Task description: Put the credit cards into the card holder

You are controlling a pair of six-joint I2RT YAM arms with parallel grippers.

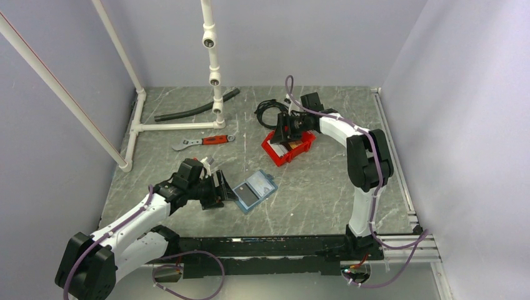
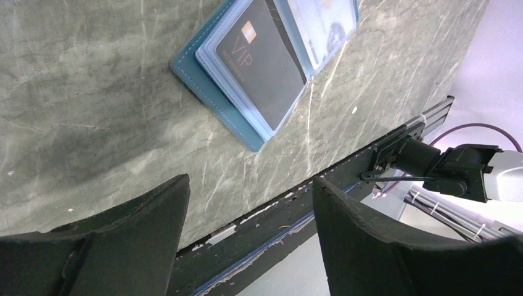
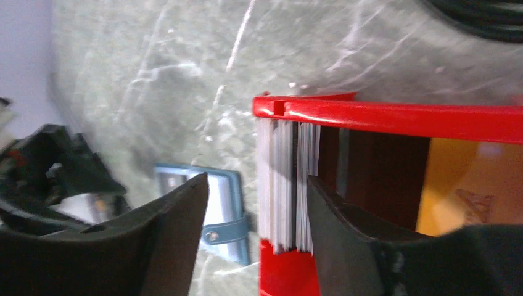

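Observation:
The blue card holder (image 1: 255, 190) lies unfolded on the table, with a dark VIP card (image 2: 262, 61) in one side and a pale card (image 2: 322, 24) in the other. Next to it, at its left, my left gripper (image 1: 225, 190) stands open and empty. A red box (image 1: 294, 153) sits further back, with a row of white cards (image 3: 284, 185) at its left end, seen edge-on. Over this end is my right gripper, its fingers apart. In the right wrist view the white cards appear between its fingers; contact cannot be made out.
Behind the red box lies a coiled black cable (image 1: 270, 111). An adjustable wrench (image 1: 205, 142), a dark tube (image 1: 194, 114) and a white pipe frame (image 1: 178, 126) occupy the back left. Bare table extends right of the card holder.

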